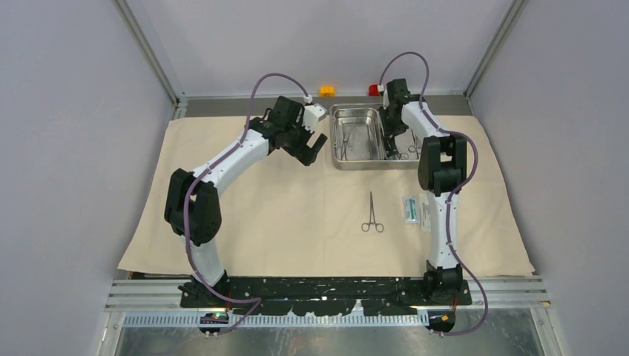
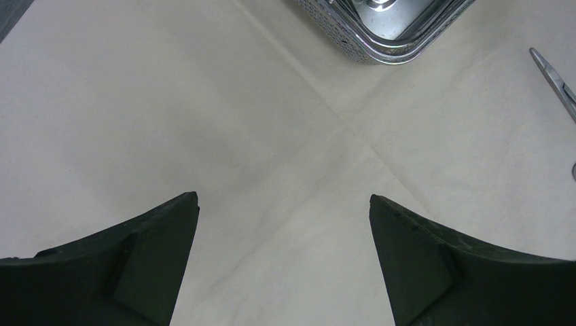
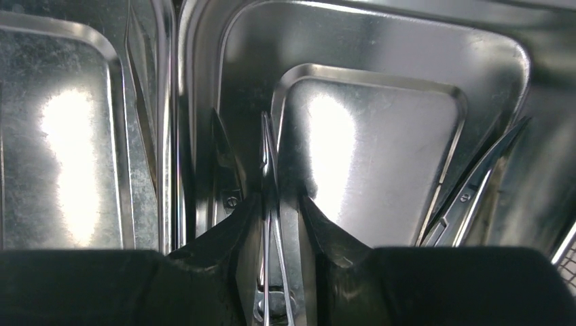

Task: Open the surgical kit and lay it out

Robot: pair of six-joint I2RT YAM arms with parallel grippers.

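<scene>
The metal kit tray stands at the back of the cloth with instruments in its two compartments. Inside its right compartment, my right gripper reaches down with its fingers partly apart. A slender two-pronged steel instrument runs between those fingers, with visible gaps beside it. Just left of it lies a dark blade-like instrument; scissors-like tips rest at the compartment's right. My left gripper hangs open over bare cloth, left of the tray, with nothing between its fingers. Ringed forceps lie on the cloth before the tray.
Small flat packets lie on the cloth beside the right forearm. Behind the cloth stand a yellow block and a red block. The cloth's left and middle are clear. Tray walls and the divider flank the right gripper.
</scene>
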